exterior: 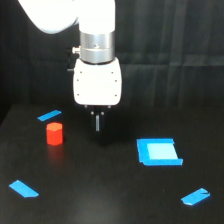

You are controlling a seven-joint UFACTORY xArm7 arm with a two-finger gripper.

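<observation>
A red block point(55, 134) stands on the dark table at the left. To its right and a bit higher in the camera view, my gripper point(97, 122) points downward under the white hand of the arm. Its dark fingers blend into the black background, so whether they are apart or together is unclear. Clear space separates the gripper from the red block. A white square patch point(161, 151) edged with blue tape lies flat on the table at the right, with nothing on it.
Blue tape strips mark the table: one at back left point(49, 115), a second at front left point(23, 188) and a third at front right point(195, 197). The table's middle and front are otherwise bare.
</observation>
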